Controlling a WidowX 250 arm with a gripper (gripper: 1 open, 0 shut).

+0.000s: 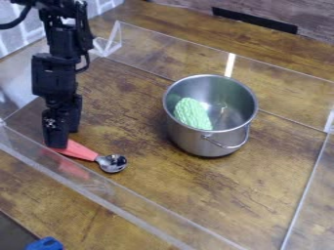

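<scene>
The black gripper (59, 137) is low at the left of the camera view, its fingertips down at the handle of a red-handled spoon (81, 152) that lies on the wooden surface with its metal head toward the right. Whether the fingers are closed on the handle is unclear. To the right stands a steel pot (209, 123) with a pale green patterned object (190, 113) inside.
Clear plastic walls (271, 64) border the work area. Bare wood (222, 186) shows in front of and behind the pot. A blue object (43, 244) is at the bottom left edge.
</scene>
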